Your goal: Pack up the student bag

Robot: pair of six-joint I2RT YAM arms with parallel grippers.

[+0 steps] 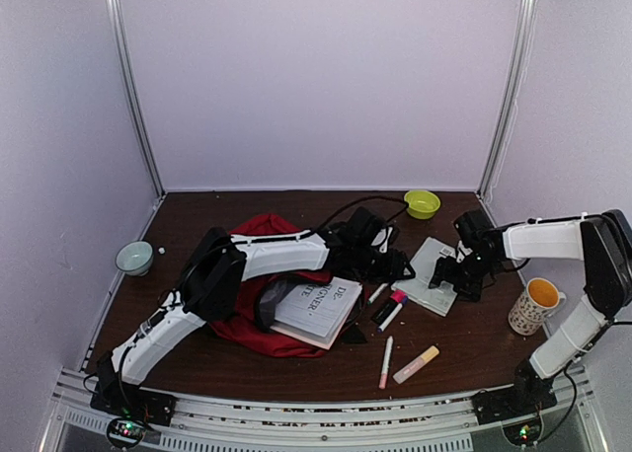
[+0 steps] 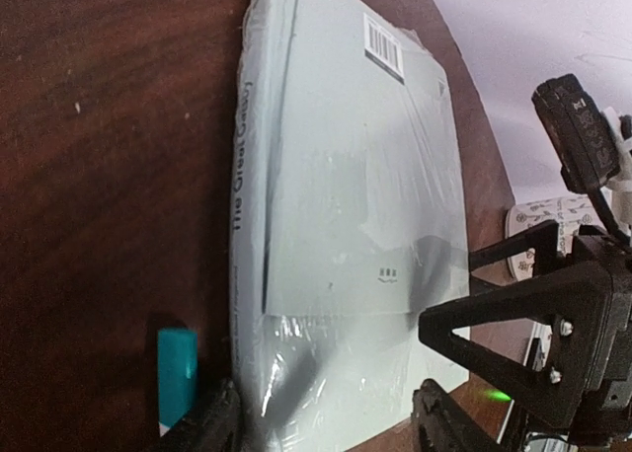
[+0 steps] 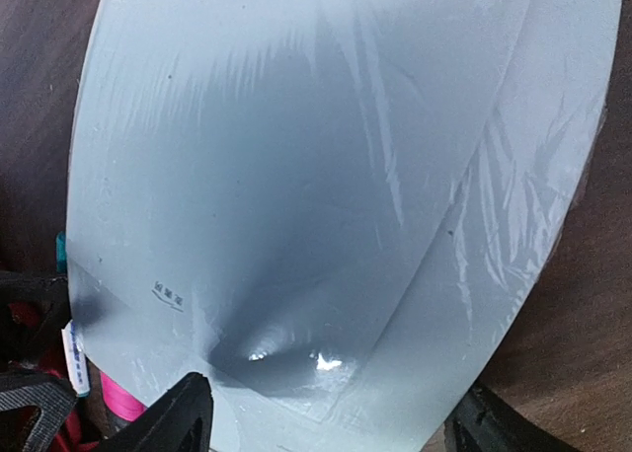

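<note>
A pale, plastic-wrapped book (image 1: 432,274), with "The Great Gatsby" on its spine (image 2: 247,176), lies at the right of the table. At its left edge is my left gripper (image 1: 403,268); the left wrist view shows its fingers (image 2: 209,422) apart, with a lower part of the book in the gap. Over the book's right side reaches my right gripper (image 1: 446,279). Its fingers (image 3: 188,413) are also apart, around a corner of the book, and no firm hold shows. The red bag (image 1: 262,339) lies open at the left, a white "Designer" book (image 1: 316,309) in its mouth.
Several markers (image 1: 387,312) lie between bag and book. A pink-tipped pen (image 1: 385,361) and a yellow highlighter (image 1: 416,364) are in front. A mug (image 1: 534,306) stands right, a green bowl (image 1: 422,204) behind, a pale bowl (image 1: 134,259) far left.
</note>
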